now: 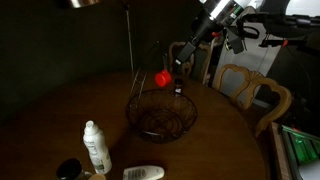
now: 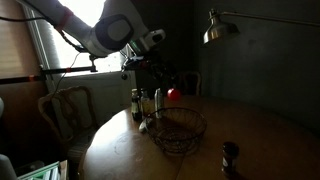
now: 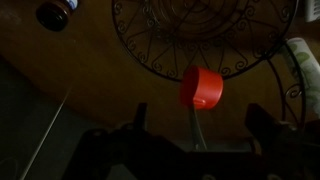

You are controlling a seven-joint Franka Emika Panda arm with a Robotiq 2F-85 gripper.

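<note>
A red cup-shaped piece (image 3: pixel 202 88) with a pale handle (image 3: pixel 196 128) is at the near edge of the wire basket in the wrist view. In exterior view 1 the red piece (image 1: pixel 163 78) appears over the back rim of the black wire basket (image 1: pixel 162 133); how it is supported cannot be made out. My gripper is open, its dark fingers (image 3: pixel 136 120) spread either side of the handle in the image, without visible contact. From the side, the gripper (image 1: pixel 192 58) hangs above the basket's back right.
A white spray bottle (image 1: pixel 97 147), a white tube (image 1: pixel 143 173) and a dark mug (image 1: pixel 70 169) stand or lie at front left. Several bottles (image 2: pixel 146 103) are behind the basket. A lamp (image 2: pixel 221 29) hangs overhead. Bare table (image 1: pixel 215 150) lies to the right.
</note>
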